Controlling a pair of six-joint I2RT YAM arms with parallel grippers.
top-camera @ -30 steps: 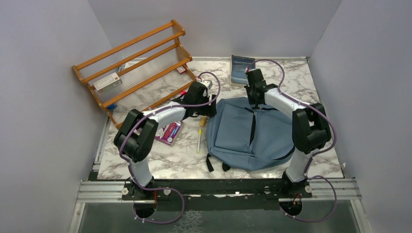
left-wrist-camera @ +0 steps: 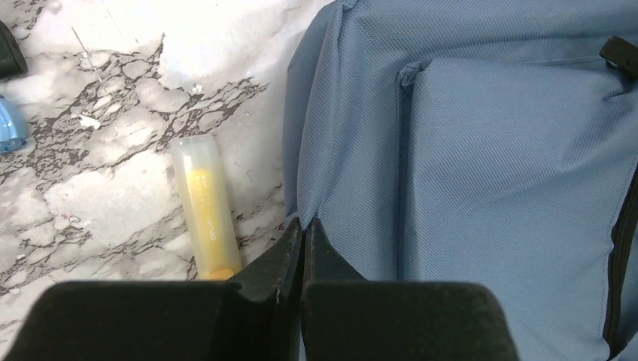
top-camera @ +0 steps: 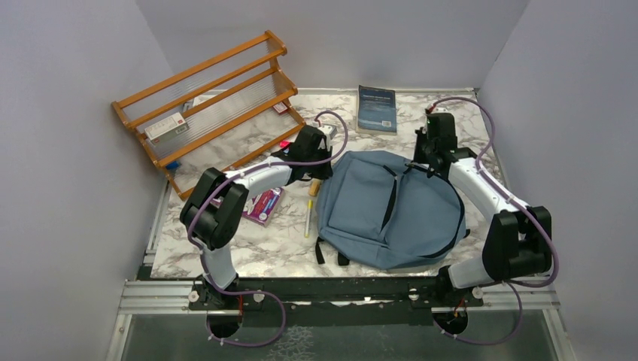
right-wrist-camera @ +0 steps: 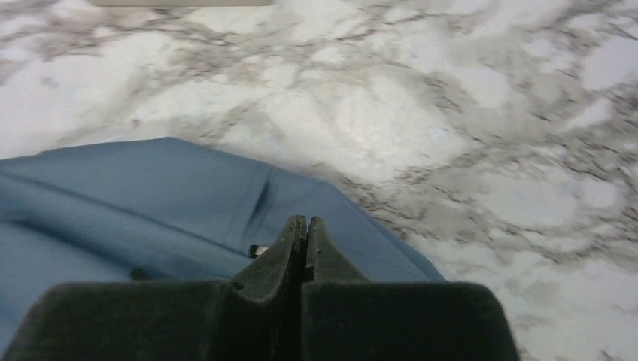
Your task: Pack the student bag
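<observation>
The blue bag lies flat on the marble table, its dark zipper showing in the left wrist view. My left gripper is shut on a fold of the bag's left side. In the top view, that left gripper is by the bag's upper left edge. Over the bag's upper right edge is my right gripper, shut, with nothing between its fingers. A small metal zipper pull sits just left of those fingertips, outside them and partly hidden.
Left of the bag lie a yellow glue-like tube, a yellow-capped pen and a purple box. A blue book lies behind. The wooden rack fills the back left. Table right of the book is clear.
The right gripper, shut throughout, has moved right along the bag's upper edge.
</observation>
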